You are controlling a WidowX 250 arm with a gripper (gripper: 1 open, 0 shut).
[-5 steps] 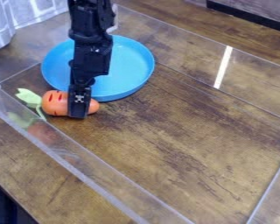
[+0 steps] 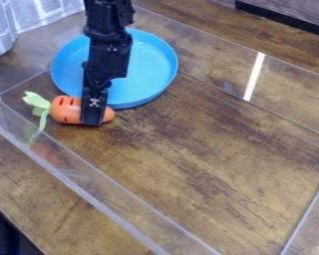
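An orange toy carrot (image 2: 69, 110) with pale green leaves lies on the wooden table at the front left of a blue plate (image 2: 147, 70). My black gripper (image 2: 93, 110) reaches down from the top over the plate to the carrot, its fingers at the carrot's body, open. How the fingertips sit around the carrot is hard to make out.
The wooden table (image 2: 215, 169) is clear to the right and front. Transparent panels run along the left and right edges, and a white bunched object (image 2: 5, 25) sits at the top left.
Very little differs. The gripper and carrot have shifted slightly toward the back, and so has the plate.
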